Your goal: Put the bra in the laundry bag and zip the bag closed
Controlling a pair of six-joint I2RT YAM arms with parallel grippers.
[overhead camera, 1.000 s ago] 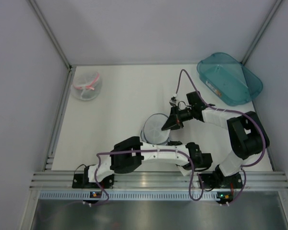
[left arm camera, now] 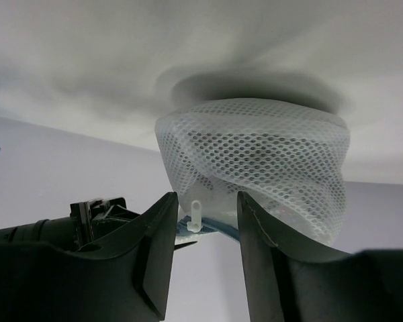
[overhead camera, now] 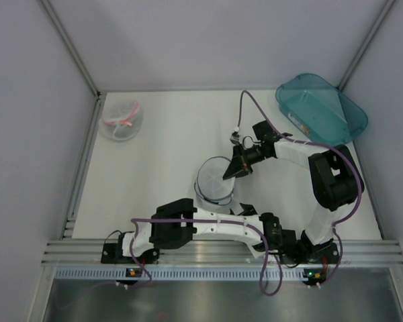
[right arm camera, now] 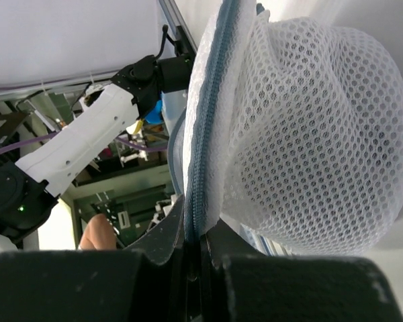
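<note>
The white mesh laundry bag [overhead camera: 211,180] with a blue-grey zipper is at the table's centre front, my right gripper [overhead camera: 231,173] shut on its zipper edge [right arm camera: 208,121]. In the left wrist view the mesh [left arm camera: 255,147] lies beyond my left gripper, whose fingers stand apart, with a white zipper pull [left arm camera: 195,216] seen between them, whether touching I cannot tell. The mesh body hangs to the right of the zipper in the right wrist view. I cannot tell whether a bra is inside.
A round mesh item with pink trim [overhead camera: 121,131] lies at the back left. A teal plastic basket [overhead camera: 316,121] stands at the back right. The left half of the table is otherwise clear.
Over the last second my right arm has shifted slightly left with the bag, and the left arm has moved a little toward the front.
</note>
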